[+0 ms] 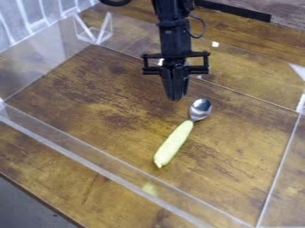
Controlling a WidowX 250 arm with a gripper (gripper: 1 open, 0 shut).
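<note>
My black gripper (177, 89) hangs over the back middle of the wooden surface, its fingers close together and shut, with nothing visible between them. Below it and to the right lies a shiny metal spoon (201, 109). The spoon's long pale yellow-green handle, shaped (173, 145) like a toy vegetable, runs diagonally toward the front left, apart from the gripper.
The wooden surface (84, 116) is framed by clear plastic borders along the left, front and right. Free room shows to the left and front left. A dark edge runs along the top right.
</note>
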